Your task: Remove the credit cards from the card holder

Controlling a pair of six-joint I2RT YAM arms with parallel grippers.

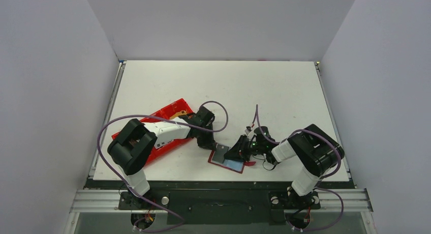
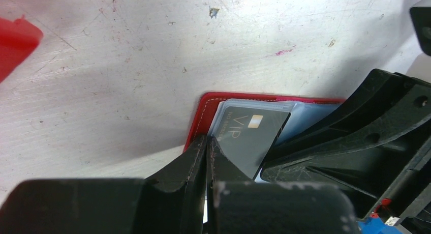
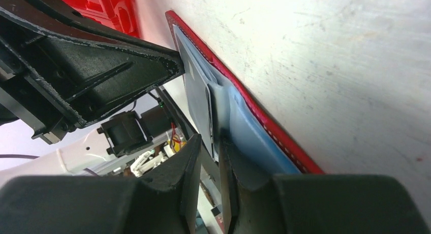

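Note:
The red-edged card holder (image 1: 212, 162) lies near the table's front, with clear bluish sleeves and a grey VIP card (image 2: 244, 129) in the left one. My left gripper is shut at the holder's left edge, its tips against the border and sleeve. Whether it pinches any of that is hidden. From the right, my right gripper reaches over the sleeves, its fingers shut to a narrow gap at the card's right edge. The edge seems to lie at the tips, but a firm hold on it cannot be made out.
A red divided tray (image 1: 163, 150) stands on the left, partly under my left arm. The white table (image 1: 228, 84) behind both arms is clear. Both grippers are close together over the small holder, near the front edge.

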